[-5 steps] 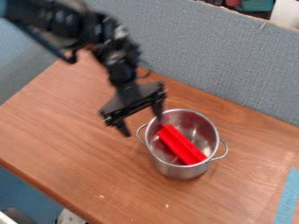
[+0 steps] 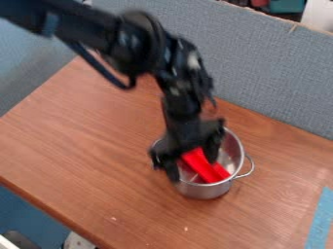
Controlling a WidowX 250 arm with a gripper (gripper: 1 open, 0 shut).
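My black gripper [image 2: 190, 152] is lowered over a steel pot [image 2: 208, 190] on the wooden table [image 2: 97, 165], its blurred fingers reaching into the pot around the upper part of a red bar [image 2: 211, 170] that lies inside. The gripper is open; whether its fingers touch the bar cannot be told. The gripper hides the back and left part of the pot.
A grey padded wall [image 2: 260, 78] runs along the back of the table. The table is clear to the left and at the front. A light blue strip [image 2: 316, 219] lies at the right edge.
My gripper has moved from left of the pot down into the pot over the red bar, which shows no clear movement.
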